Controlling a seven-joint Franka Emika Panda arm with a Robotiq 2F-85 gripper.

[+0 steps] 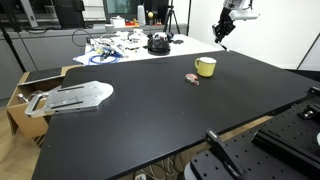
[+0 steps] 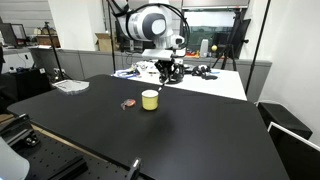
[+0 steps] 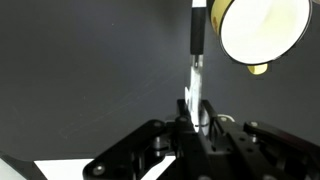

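In the wrist view a thin white and black stick, perhaps a marker (image 3: 196, 32), is gripped between the fingers of my gripper. A yellow cup (image 1: 205, 68) with a white inside stands upright on the black table. My gripper (image 1: 223, 36) is shut on the marker, above and behind the cup in exterior view 1, and the marker points down. From exterior view 2 the marker (image 2: 162, 84) appears just above and right of the cup (image 2: 150, 100); it looks apart from the cup. The wrist view shows the cup (image 3: 265, 28) at the upper right, beside the marker.
A small reddish object (image 1: 192, 80) lies near the cup. A silver metal plate (image 1: 75, 97) rests at the table's far left side in exterior view 1. Most of the black tabletop (image 1: 140, 120) is clear. Cables and equipment (image 1: 115, 45) sit beyond the table.
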